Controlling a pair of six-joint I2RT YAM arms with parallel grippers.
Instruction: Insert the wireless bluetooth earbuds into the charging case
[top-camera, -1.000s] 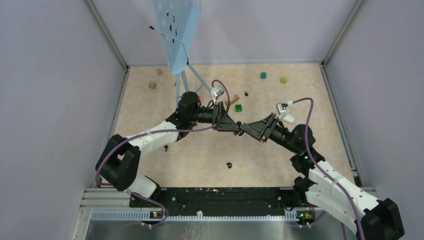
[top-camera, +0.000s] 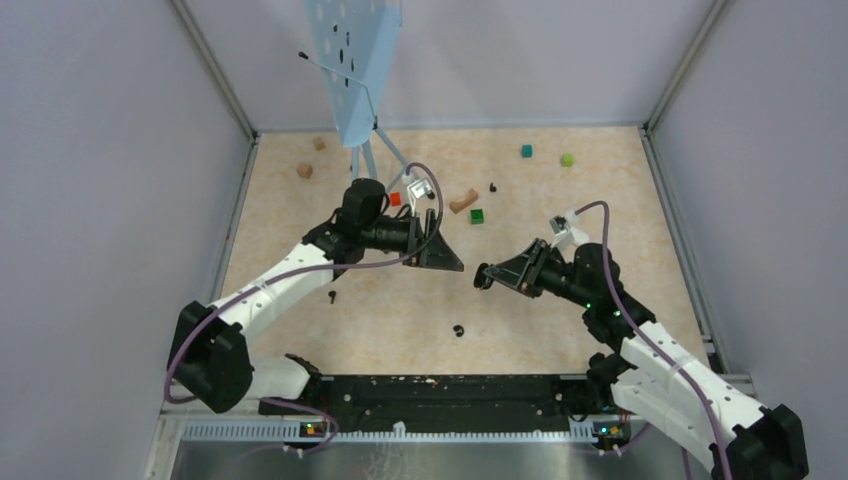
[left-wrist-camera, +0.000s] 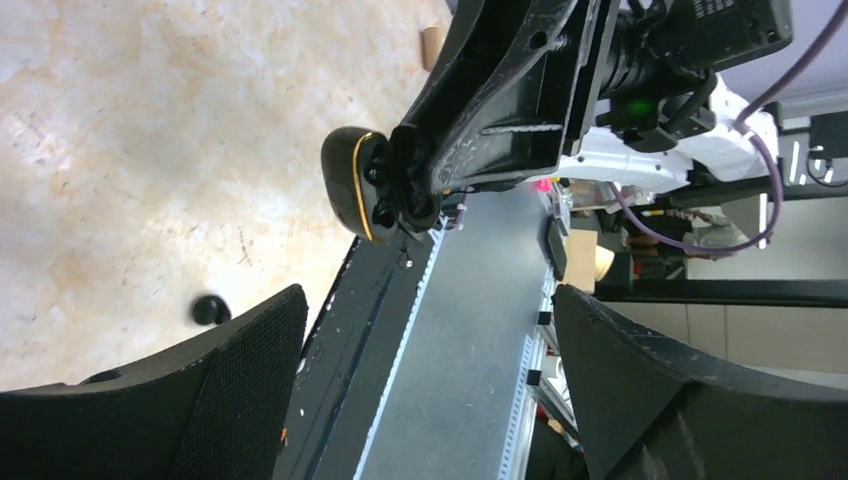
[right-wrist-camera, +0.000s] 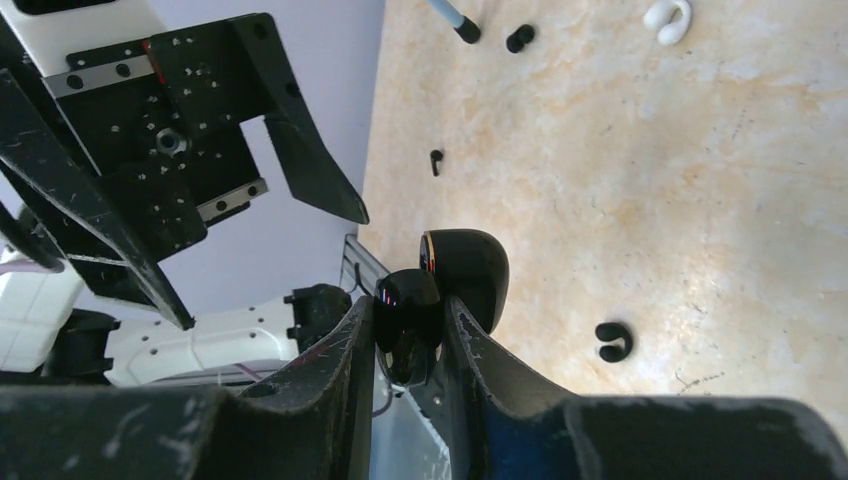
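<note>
My right gripper (top-camera: 491, 273) is shut on a glossy black charging case (right-wrist-camera: 478, 258) with a thin gold line, held above the table. In the left wrist view, the case (left-wrist-camera: 347, 182) shows its hinged halves spread apart, with dark hollows or shapes inside; whether an earbud sits in it I cannot tell. My left gripper stands open, nothing between its fingers, a short gap left of the case in the top view. A small black earbud-like piece (top-camera: 459, 330) lies on the table in front of both grippers.
Small black pieces lie at the table's left (top-camera: 332, 296) and back (top-camera: 493, 187). A single white C-shaped earbud rests on the table in the right wrist view. Green block (top-camera: 477, 216) and wooden piece (top-camera: 464, 201) lie behind; a pale blue stand (top-camera: 362, 80) rises at the back left.
My left gripper has drawn back to the left, away from the case it was touching or right against, and its arm has swung back. The right gripper still holds the case, and has lowered it several centimetres.
</note>
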